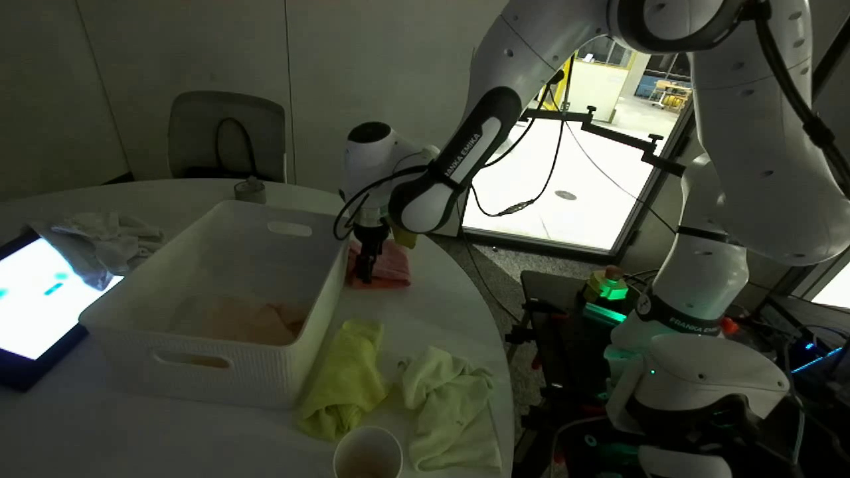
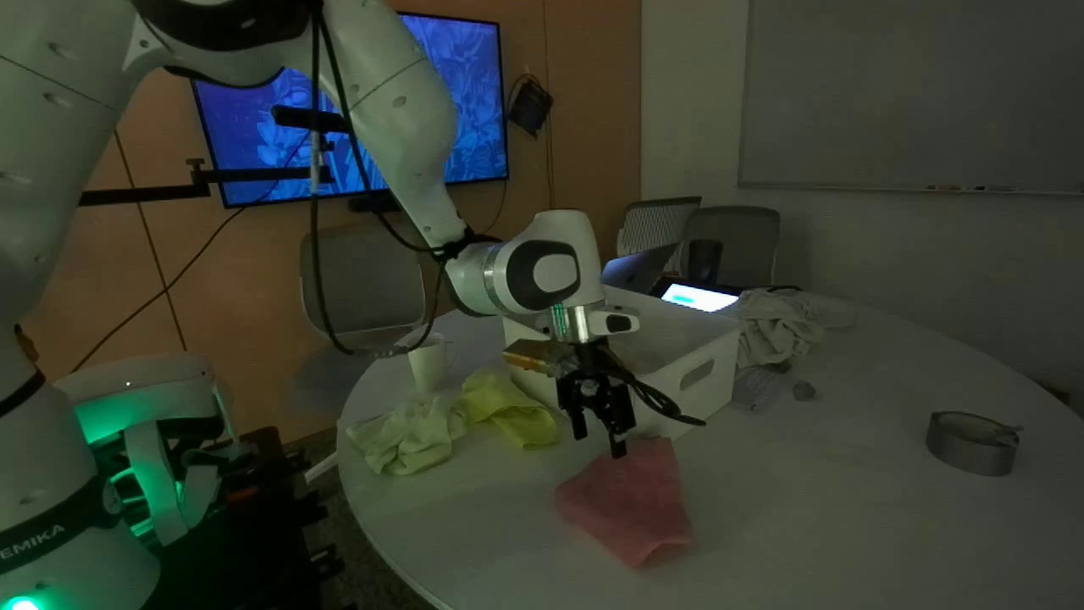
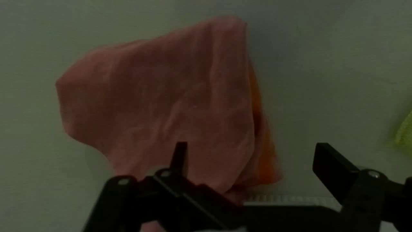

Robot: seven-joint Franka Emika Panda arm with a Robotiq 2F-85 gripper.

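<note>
A pink cloth [image 2: 635, 498] lies folded on the white table beside the basket, an orange layer [image 3: 266, 154] showing along one side in the wrist view. My gripper is open above the cloth's basket-side part, its fingers wide apart. One finger [image 3: 179, 160] overlaps the cloth in that view; the other finger [image 3: 334, 170] is over bare table. In exterior view 2 the gripper [image 2: 597, 432] hangs just above the cloth's far edge, holding nothing. The white basket [image 1: 319, 295] contains a peach-coloured cloth [image 1: 255, 318].
A yellow cloth [image 1: 350, 374] and a pale green cloth [image 1: 446, 406] lie on the table near a cup [image 1: 368, 454]. Beyond the basket are a lit screen [image 1: 48, 295] and a grey cloth [image 1: 111, 239]. A tape roll [image 2: 972, 444] rests on otherwise clear table.
</note>
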